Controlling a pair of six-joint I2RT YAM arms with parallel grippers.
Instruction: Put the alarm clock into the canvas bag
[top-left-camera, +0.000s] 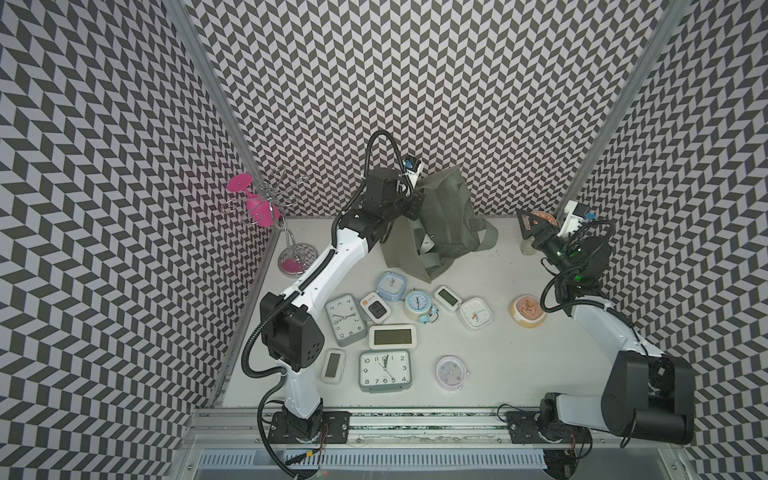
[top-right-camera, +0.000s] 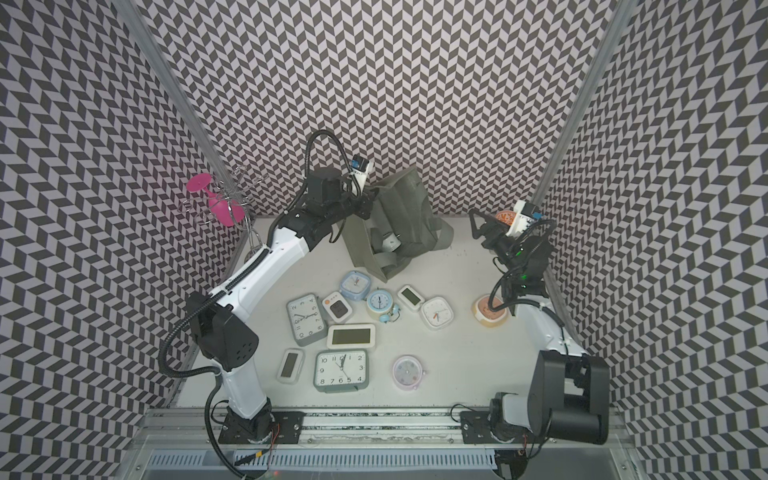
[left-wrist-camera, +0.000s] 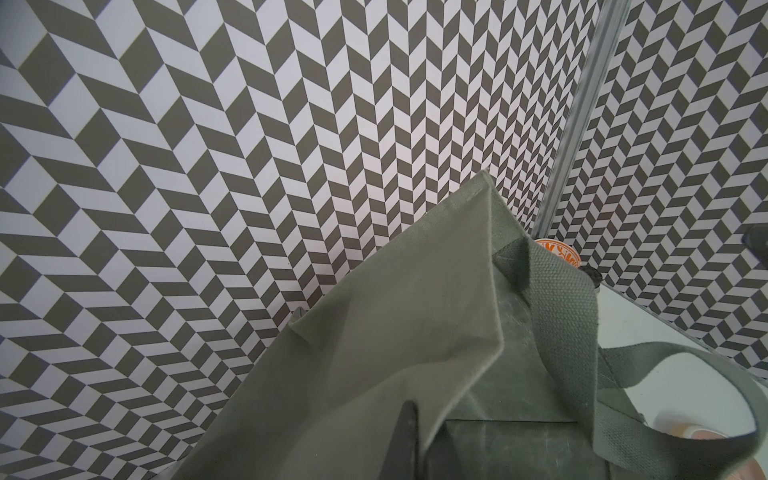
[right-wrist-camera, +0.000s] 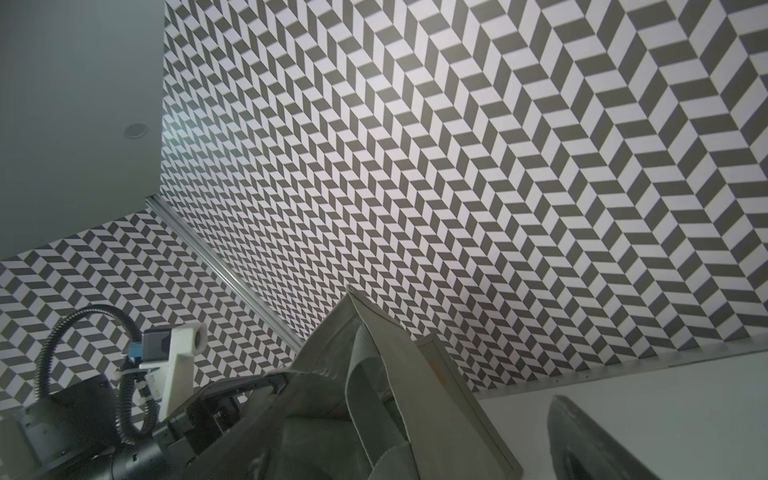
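An olive canvas bag (top-left-camera: 448, 220) stands open at the back centre, its straps flopped over it. My left gripper (top-left-camera: 412, 208) reaches to its left side; in the left wrist view the dark fingertips (left-wrist-camera: 406, 436) are shut at the bag's fabric, whether on any of it I cannot tell. My right gripper (top-left-camera: 528, 220) stands open at the back right, apart from the bag, with nothing between its fingers. Several alarm clocks lie in front of the bag, among them a blue one (top-left-camera: 418, 302), a grey one (top-left-camera: 385, 369), a pink one (top-left-camera: 450, 372) and an orange one (top-left-camera: 528, 310).
A chrome stand with a pink goblet hanging on it is at the back left. A round orange-topped container (top-right-camera: 505, 217) sits behind the right gripper. Bare table lies at the front right and between the bag and the orange clock.
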